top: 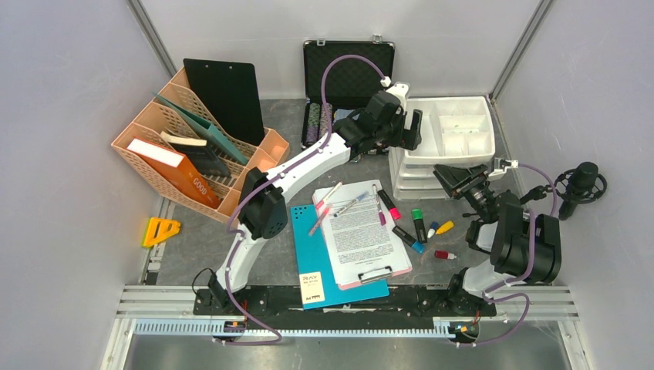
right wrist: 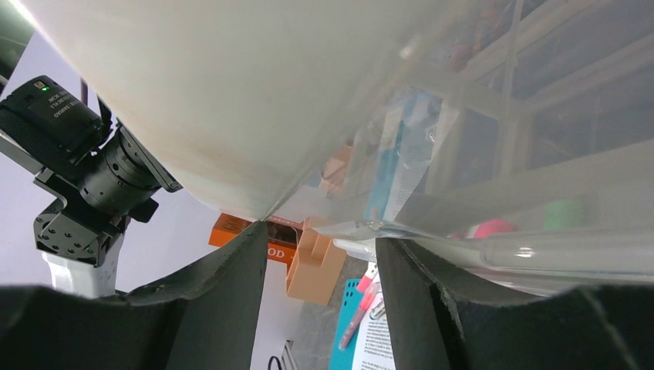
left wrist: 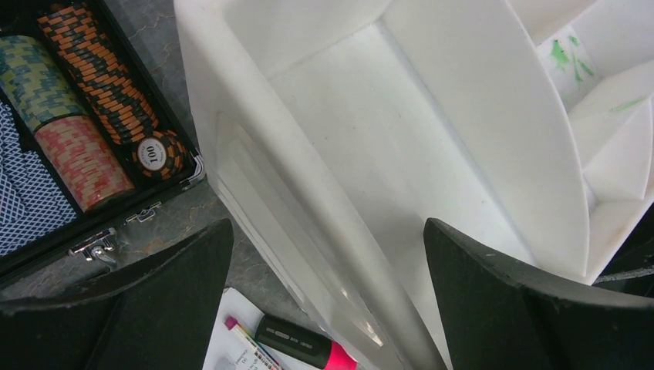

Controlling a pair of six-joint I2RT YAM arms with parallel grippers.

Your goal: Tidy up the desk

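Note:
The white drawer unit (top: 416,179) stands at the back right, with a divided white tray (top: 463,123) on top. My left gripper (top: 412,132) is open at the tray's left side; in the left wrist view the white wall (left wrist: 308,166) runs between its spread fingers. My right gripper (top: 439,174) is at the unit's front, partly open; in the right wrist view its fingertips (right wrist: 258,235) lie close to the white edge, contact unclear. Several markers, such as the green-capped one (top: 419,225), lie on the desk beside a clipboard with papers (top: 359,235).
An orange organizer (top: 266,158) with books and folders fills the left. An open black case (top: 351,69) with poker chips is at the back. A blue folder (top: 334,291) lies under the clipboard. A yellow tool (top: 160,230) is at far left, a black stand (top: 581,183) at far right.

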